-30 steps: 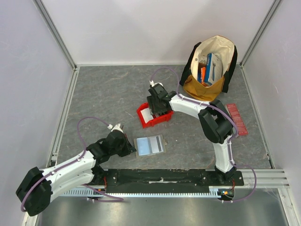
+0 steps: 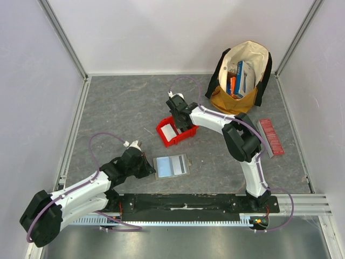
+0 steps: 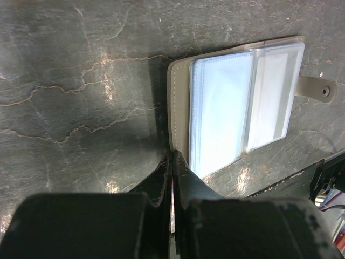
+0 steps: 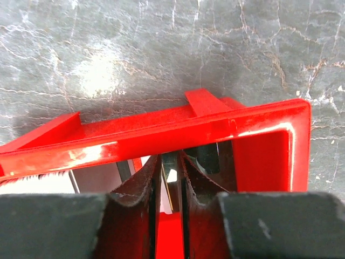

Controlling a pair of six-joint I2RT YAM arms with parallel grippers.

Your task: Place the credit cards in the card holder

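Observation:
Inside the red basket point(image 2: 171, 141) several cards stand or lean, among them a white card point(image 2: 168, 131). In the right wrist view, dark cards point(image 4: 207, 157) and a brownish card point(image 4: 97, 178) sit behind the red rim point(image 4: 156, 140). My right gripper dips into the basket among them, a narrow gap between its fingertips; I cannot make out a card gripped there. The card holder point(image 3: 223, 102) lies spread flat, with clear bluish pockets and a taupe border. At its near left corner, my left gripper is shut, nothing showing between its fingers.
Back right stands an open bag point(image 2: 240, 75) with boxes inside. A red-and-white box point(image 2: 270, 137) lies near the right wall. Grey floor is clear to the left and behind the basket.
The right gripper has shifted slightly left over the basket. Basket, card holder and bag stay put, and the left arm is nearly still.

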